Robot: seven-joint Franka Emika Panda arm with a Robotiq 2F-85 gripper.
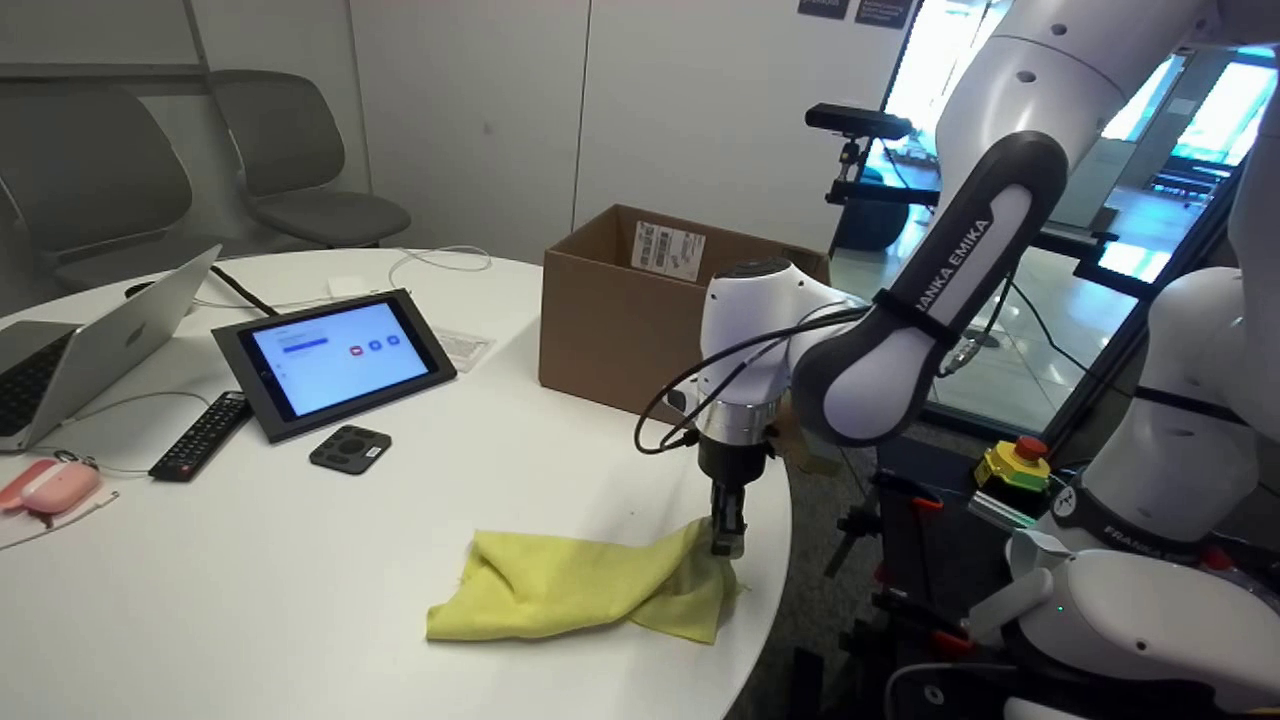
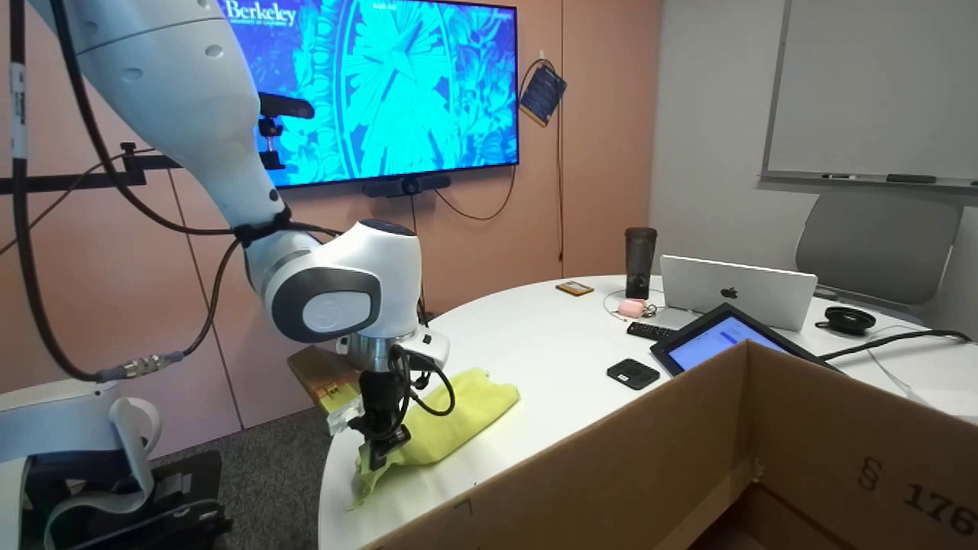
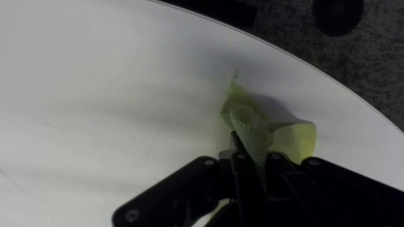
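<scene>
A yellow-green cloth [image 1: 558, 586] lies crumpled along the table near its curved edge. Its right end is pinched and lifted a little, where my gripper [image 1: 727, 546] is shut on it. From the other side, the cloth [image 2: 463, 412] trails away from the gripper [image 2: 385, 451] toward the middle of the table. In the wrist view a fold of the cloth [image 3: 250, 130] rises between the black fingers, and a loose corner spreads out beside them. The rest of the cloth is mostly hidden under the gripper in that view.
An open cardboard box [image 1: 624, 330] stands at the table's edge behind the arm. A tablet on a stand [image 1: 336, 360], a black puck-like device [image 1: 350, 449], a remote [image 1: 202, 436] and a laptop [image 1: 114, 348] sit farther left. White table between them and the cloth is bare.
</scene>
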